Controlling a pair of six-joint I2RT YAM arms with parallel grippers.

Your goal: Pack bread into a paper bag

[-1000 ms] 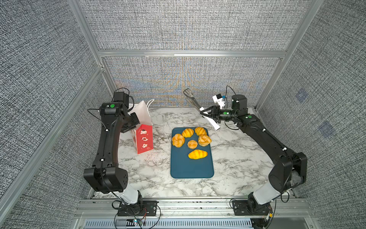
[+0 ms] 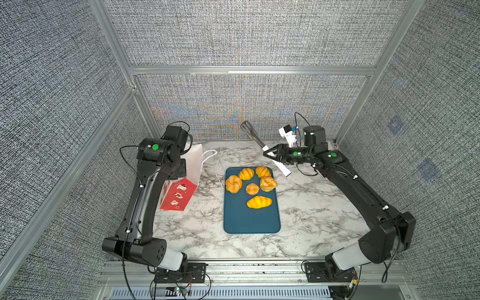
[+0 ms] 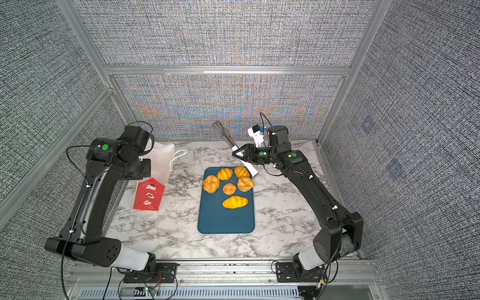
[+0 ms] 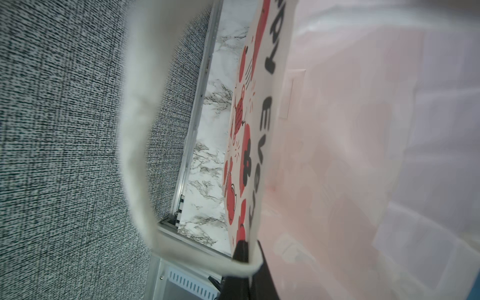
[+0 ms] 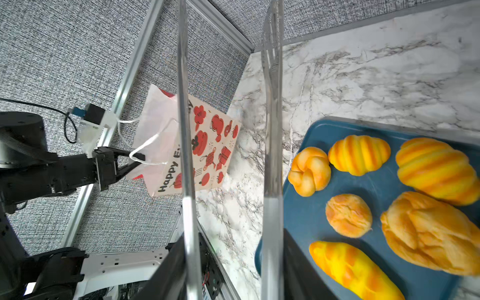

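Observation:
In the top left view the paper bag (image 2: 179, 196), red on one side and white inside, tilts over at the left of the table. My left gripper is shut on its thin paper rim, where a white handle (image 4: 135, 150) loops past the fingers. My right gripper (image 2: 267, 153) is closed around the tongs (image 5: 273, 150), whose two long arms stand apart with nothing between them. The tongs' dark head (image 2: 246, 127) points toward the back wall. Several breads lie on the blue tray (image 2: 250, 222), among them a yellow loaf (image 2: 259, 202) and a small round roll (image 2: 252, 189).
Bare marble table (image 2: 320, 210) lies to the right of the tray, and a clear strip separates bag and tray. The left wall stands close behind the bag. The tongs' white end (image 2: 283, 169) is just beyond the tray's far right corner.
The left arm has swung the bag forward and up, and the bag now tilts more. The right arm and tongs have shifted only slightly. The breads have not moved.

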